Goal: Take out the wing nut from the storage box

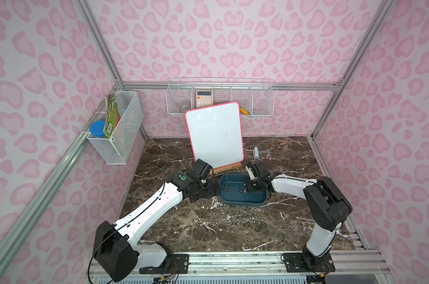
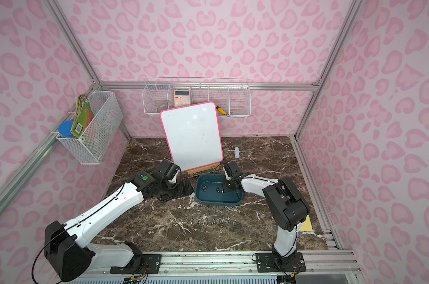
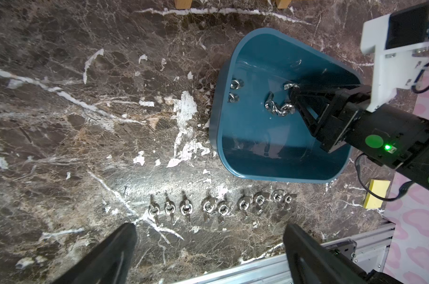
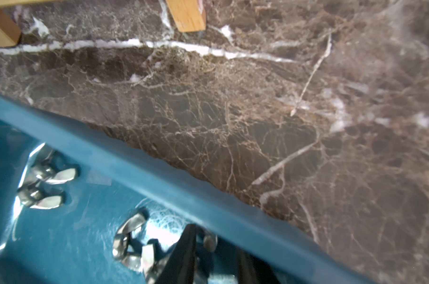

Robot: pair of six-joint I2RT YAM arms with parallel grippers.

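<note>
The dark blue storage box (image 3: pixel 276 146) holds several silvery wing nuts: two (image 4: pixel 44 184) by its left wall, others (image 4: pixel 129 239) clustered near the middle. My right gripper is inside the box beside that cluster. Its dark fingers (image 4: pixel 182 258) are open. A small metal part (image 4: pixel 210 241) shows in the gap, but whether the fingers touch it cannot be told. In the left wrist view the right fingertips partly cover one wing nut (image 3: pixel 291 86). My left gripper stands open and empty, just left of the box in the top left view.
A row of several wing nuts (image 3: pixel 186 206) lies on the marble table in front of the box. Behind it stands a whiteboard (image 1: pixel 215 135) on wooden feet (image 4: pixel 188 14). Bare tabletop (image 3: pixel 58 156) lies left of the box.
</note>
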